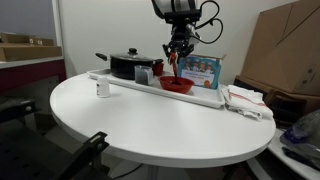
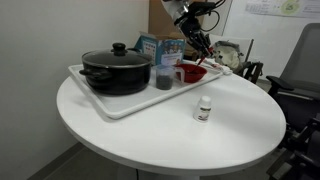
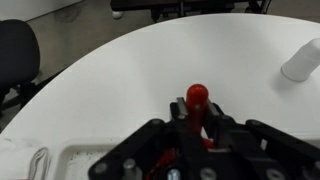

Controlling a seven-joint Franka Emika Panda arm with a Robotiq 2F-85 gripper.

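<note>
Over the red bowl (image 1: pixel 177 86), my gripper (image 1: pixel 176 56) is shut on a slim red utensil (image 1: pixel 174 66), which reaches down toward the bowl. The utensil's rounded red end (image 3: pixel 197 95) pokes out between the fingers in the wrist view. Its lower end is hard to make out against the bowl, so I cannot tell whether it touches. In the second exterior view the red bowl (image 2: pixel 191 72) rests on the white tray (image 2: pixel 135 101), with the gripper (image 2: pixel 206 55) just above its far side.
A black lidded pot (image 2: pixel 118 68) and a clear container with dark contents (image 2: pixel 164 78) share the tray. Behind stands a blue box (image 1: pixel 200 70). A white bottle (image 2: pixel 203 108) and a folded white cloth (image 1: pixel 247 101) are on the table. The table's front is clear.
</note>
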